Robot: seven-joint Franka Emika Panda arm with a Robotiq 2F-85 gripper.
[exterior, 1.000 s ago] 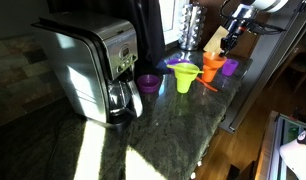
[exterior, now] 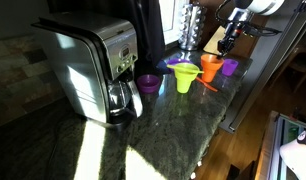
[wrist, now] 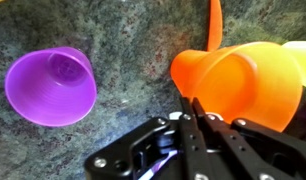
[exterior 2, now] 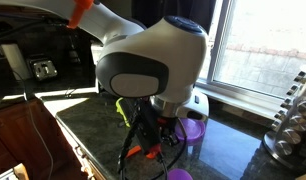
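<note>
In the wrist view, my gripper is shut, its fingertips at the lower left rim of an orange cup (wrist: pixel 258 90). Whether they touch that rim cannot be told, and nothing clearly shows between them. A purple cup (wrist: pixel 51 112) stands apart to the left. An orange utensil (wrist: pixel 215 24) lies against the orange cup's upper side. From exterior view 1, the gripper (exterior: pixel 225 47) hangs over the counter's far end, close to the orange cup (exterior: pixel 210 67) and purple cup (exterior: pixel 230 67). A yellow-green cup (exterior: pixel 184 80) stands nearer the camera. The arm hides much of exterior view 2.
A coffee maker (exterior: pixel 105 68) stands at the left of the dark counter (exterior: pixel 158 145), with a purple bowl (exterior: pixel 148 83) beside it. A metal rack (exterior: pixel 191 27) is at the back by the window. The counter's front stretch is clear.
My gripper appears slightly lower near the orange and purple cups. The cups, utensil and coffee maker have not visibly moved.
</note>
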